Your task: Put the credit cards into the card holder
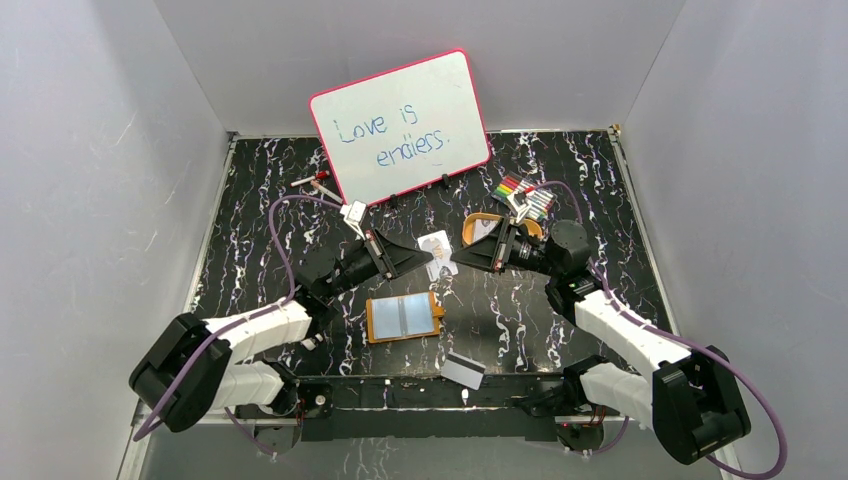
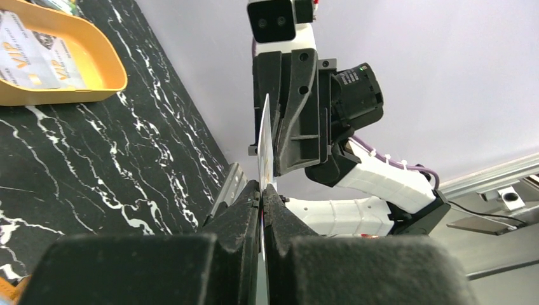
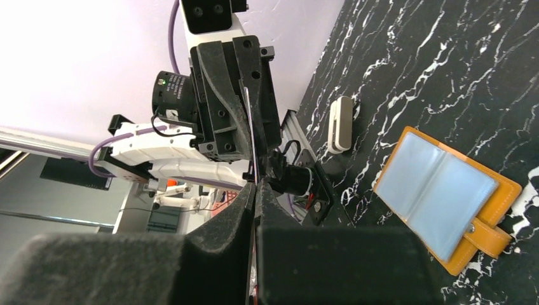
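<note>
A white card stands on edge between the two facing grippers; it may be more than one. My left gripper is shut on it, and the card's thin edge rises from the fingertips in the left wrist view. My right gripper has its fingertips close together at the card's other side; whether they pinch it, I cannot tell. A grey card with a dark stripe lies at the table's front edge. The orange card holder lies spread flat with clear pockets, below the grippers in the top view.
A yellow-orange tray with printed cards sits behind the right gripper. Colored markers lie at the back right, and a whiteboard leans at the back. Bare table lies right of the holder.
</note>
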